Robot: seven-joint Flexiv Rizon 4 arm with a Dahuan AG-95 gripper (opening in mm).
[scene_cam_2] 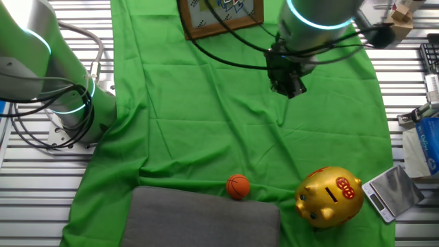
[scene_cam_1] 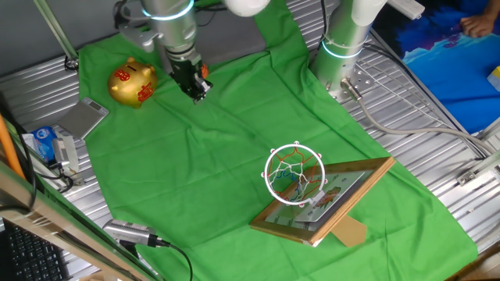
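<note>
My gripper hangs over the green cloth, pointing down; its fingers are small and dark, and I cannot tell whether they are apart. A small orange basketball rests on the cloth beside a grey pad, clear of the gripper in exterior view 2. In exterior view 1 the ball is mostly hidden behind the gripper. A white hoop with a coloured net is fixed to a wooden-framed board standing tilted on the cloth. Only the lower part of that board shows in exterior view 2.
A gold piggy bank stands near a small scale. The grey pad lies at the cloth's edge. A camera-like device with a cable sits near the front left. The middle of the cloth is clear.
</note>
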